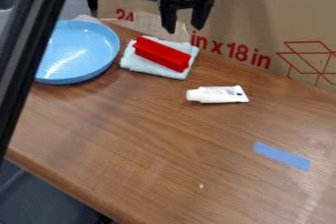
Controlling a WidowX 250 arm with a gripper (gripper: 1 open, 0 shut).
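My black gripper [186, 12] hangs high at the top centre, open, its two fingers pointing down with nothing between them, above and behind the objects on the table. A red oblong block [161, 54] lies on a folded pale cloth [140, 66]. A blue plate [74, 52] sits to their left. A white tube [217, 94] lies on the table to the right and nearer than the cloth.
A cardboard box [282, 22] stands along the back of the wooden table [144, 159]. A blue tape strip [281, 156] is stuck at the right. The middle front of the table is clear. A dark arm part crosses the upper left.
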